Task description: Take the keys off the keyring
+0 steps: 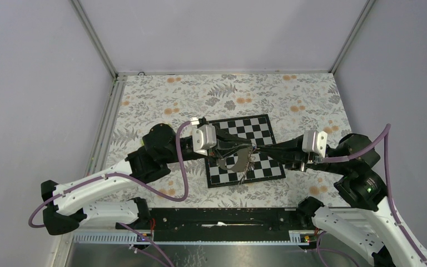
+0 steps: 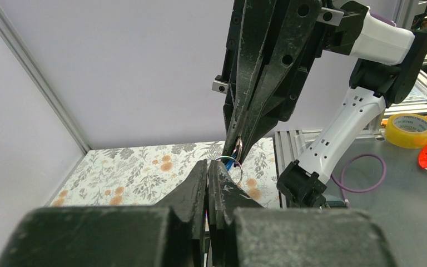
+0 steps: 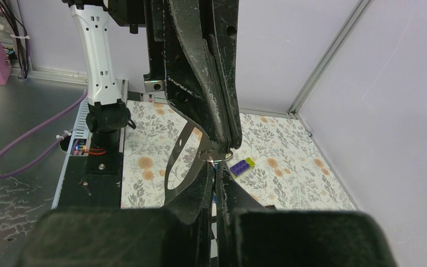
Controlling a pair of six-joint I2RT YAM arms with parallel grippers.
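Note:
In the top view, my left gripper [image 1: 249,147] and right gripper [image 1: 258,148] meet tip to tip above the checkered board. The thin wire keyring [image 3: 217,156] shows at the meeting tips in the right wrist view. In the left wrist view, the keyring [image 2: 239,173] loops beside my shut left gripper, whose fingertips hold it. My right gripper is shut at the ring; a bit of blue shows there, but whether anything is pinched is unclear. Keys [image 1: 248,168] and a curved grey flat piece [image 1: 233,164] hang below, partly hidden by the grippers.
The checkered board [image 1: 222,179] lies on the floral cloth [image 1: 161,105], which is mostly clear. A purple block [image 3: 239,168] with a yellow-green end lies on the cloth. Yellow tape [image 2: 408,130] sits outside the work area.

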